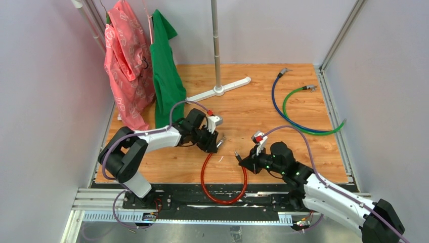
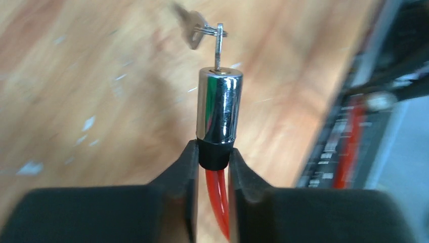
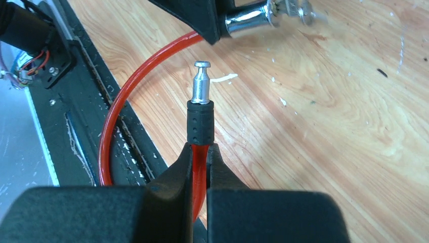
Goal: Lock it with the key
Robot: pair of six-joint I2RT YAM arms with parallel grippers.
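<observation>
The red cable lock [image 1: 223, 203] hangs as a loop between my two grippers, its ends apart. In the left wrist view, its silver lock barrel [image 2: 219, 105] points upward with a key [image 2: 219, 45] in the top. A second key [image 2: 194, 30] dangles on the ring. My left gripper is closed around the black collar below the barrel. The right gripper is shut on the cable just under the other end's black sleeve, whose silver pin [image 3: 201, 87] sticks out free. In the top view, the barrel sits left of the pin and farther back.
A blue cable lock [image 1: 275, 99] and a green one [image 1: 287, 101] lie at the table's right. A white stand foot [image 1: 233, 84] stands at the back; pink cloth [image 1: 129, 66] and green cloth [image 1: 167, 76] hang at left. The table's middle is clear.
</observation>
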